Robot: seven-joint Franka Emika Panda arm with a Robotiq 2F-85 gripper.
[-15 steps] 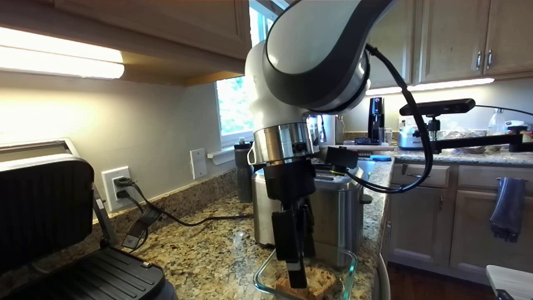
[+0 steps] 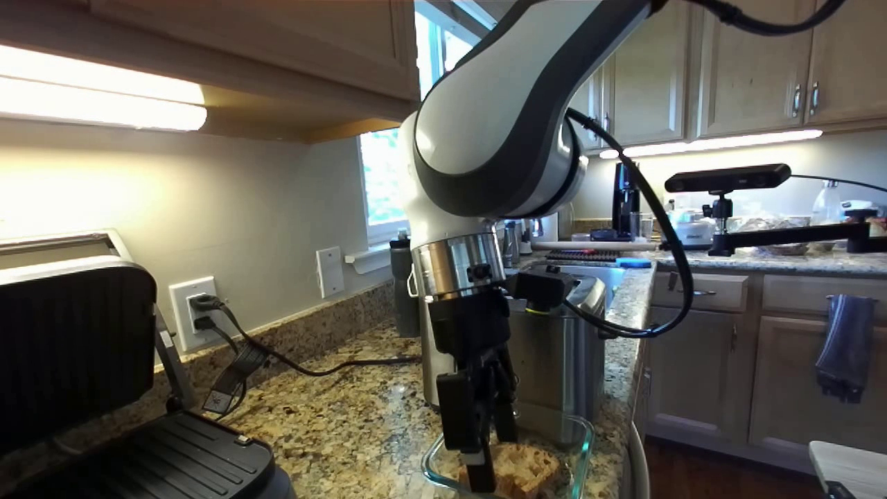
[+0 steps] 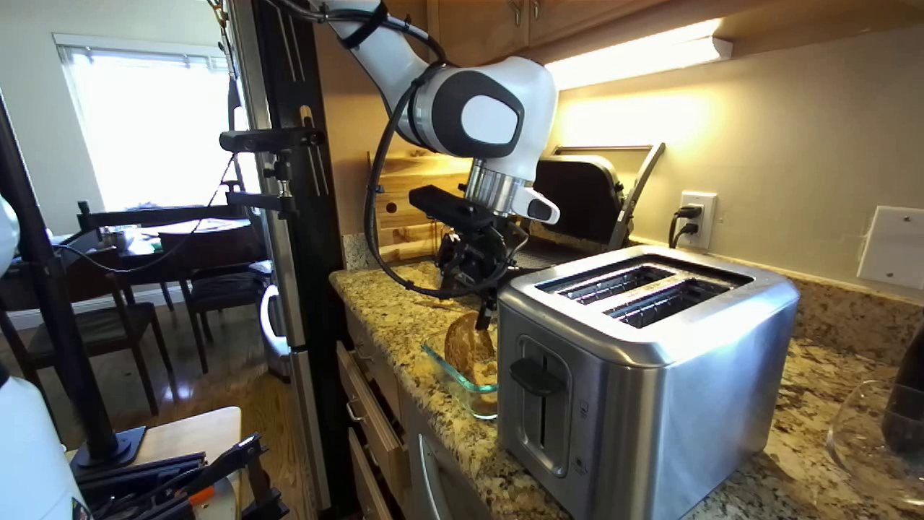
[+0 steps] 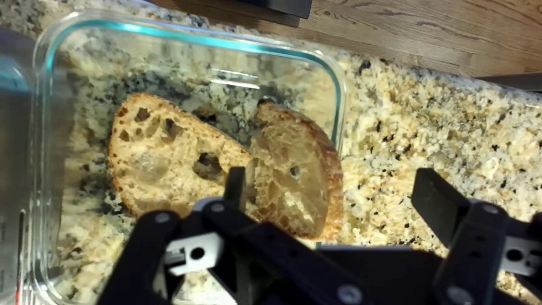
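Observation:
Two slices of bread are in a clear glass container (image 4: pixel 208 40) on the counter. One slice (image 4: pixel 157 147) lies with its holed face up. The other slice (image 4: pixel 300 173) leans at the container's right side in the wrist view, its crust outward. My gripper is open, its fingers wide apart with nothing held. One fingertip (image 4: pixel 234 187) is over the place where the slices meet; the other (image 4: pixel 432 203) is outside the container, above the counter. In exterior view 2 the gripper is just above the leaning slice (image 3: pixel 468 342).
A steel toaster (image 3: pixel 598 373) with empty-looking slots stands right beside the container. An open grill (image 2: pixel 191 453) is at the left, with power cords (image 2: pixel 332 367) running along the wall. The counter's edge lies close to the container.
My arm has shifted a little left in exterior view 1, and the gripper is slightly lower there. The bread and container appear unmoved.

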